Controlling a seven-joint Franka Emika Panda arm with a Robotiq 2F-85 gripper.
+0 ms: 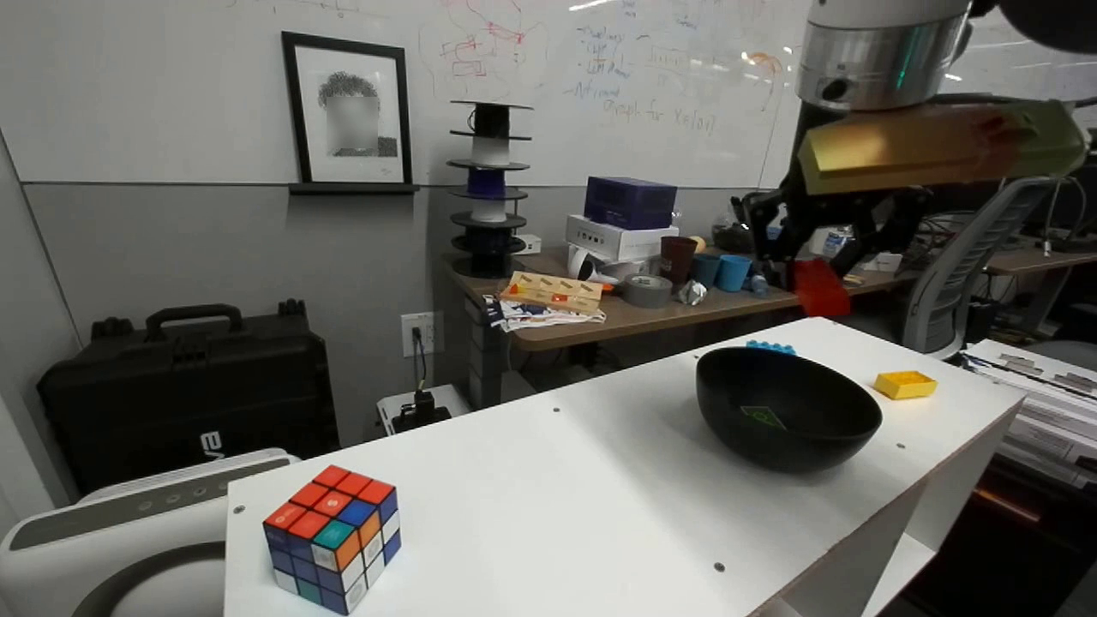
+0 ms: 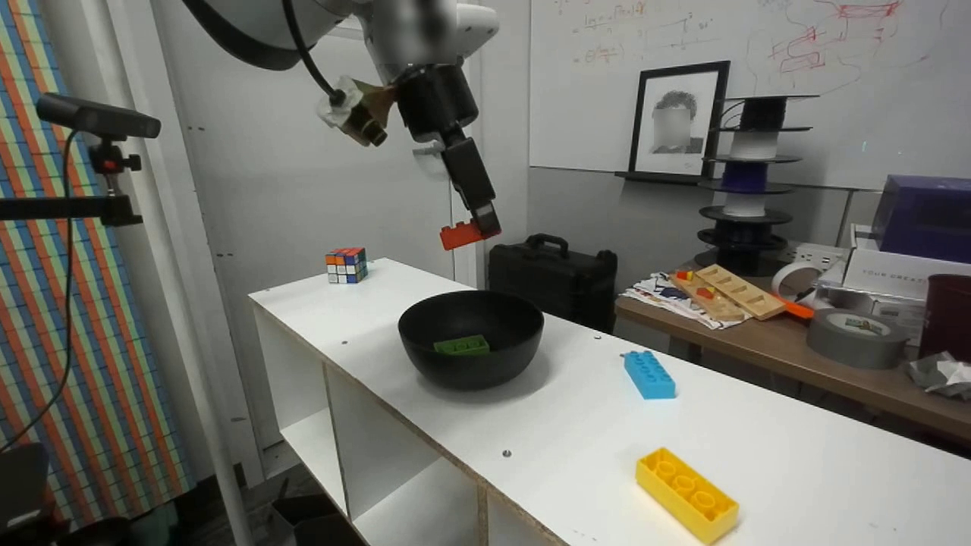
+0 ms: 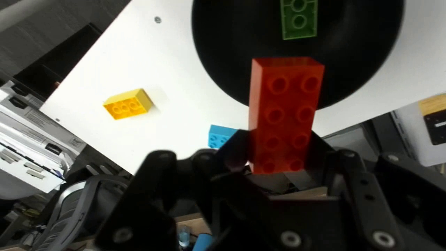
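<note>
Held above the table is a red brick (image 3: 287,113), with my gripper (image 2: 480,227) shut on one end of it. In exterior view 1 the red brick (image 1: 820,288) hangs higher than the black bowl (image 1: 787,411). From the wrist, the brick's free end overlaps the near part of the bowl (image 3: 225,54), where a green brick (image 3: 299,18) lies. That green brick (image 2: 462,346) rests inside the bowl (image 2: 469,373) in exterior view 2 as well. My fingers hide part of the red brick's held end.
A blue brick (image 2: 650,374) and a yellow brick (image 2: 686,496) lie on the white table (image 2: 582,437), apart from the bowl. At the table's other end sits a puzzle cube (image 1: 334,540). Bare tabletop stretches between the cube and the bowl.
</note>
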